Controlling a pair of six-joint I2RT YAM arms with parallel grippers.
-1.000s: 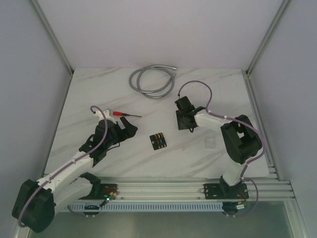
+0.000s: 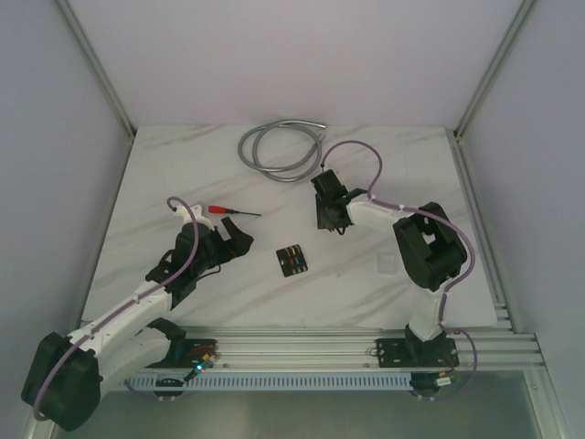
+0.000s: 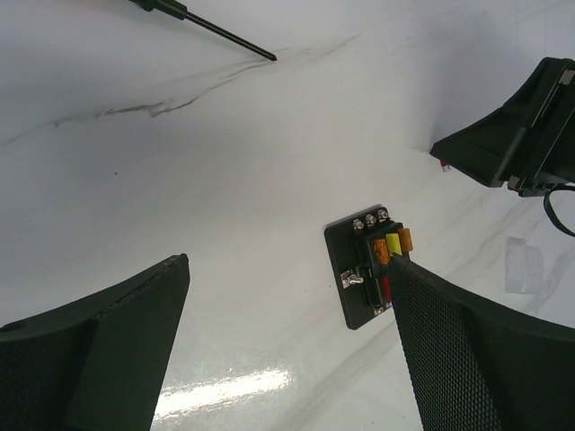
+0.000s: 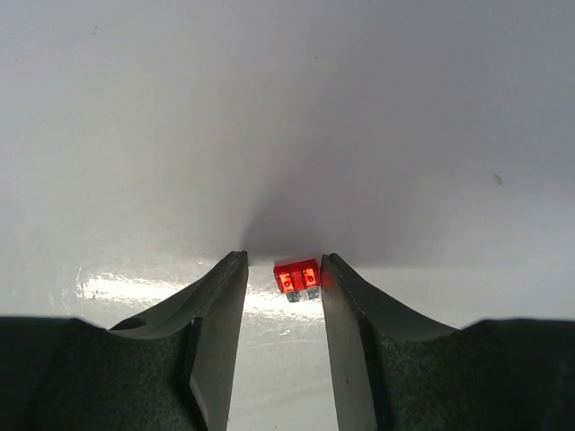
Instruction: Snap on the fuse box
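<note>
A black fuse box (image 2: 292,261) lies on the white table, holding orange, yellow and red fuses (image 3: 393,242), with metal terminals. My left gripper (image 2: 238,236) hangs open to its left, nothing between its fingers. My right gripper (image 2: 324,222) is up and right of the box; in the right wrist view its fingers are part open around a small red piece (image 4: 296,276) on the table, close to the right fingertip. Whether it grips the piece I cannot tell.
A red screwdriver (image 2: 219,209) lies above my left gripper. A coiled grey hose (image 2: 283,169) is at the back. A clear small container (image 3: 523,265) sits right of the fuse box. The front middle of the table is mostly free.
My right gripper has moved left and slightly toward the back of the table. The left arm and fuse box stay still.
</note>
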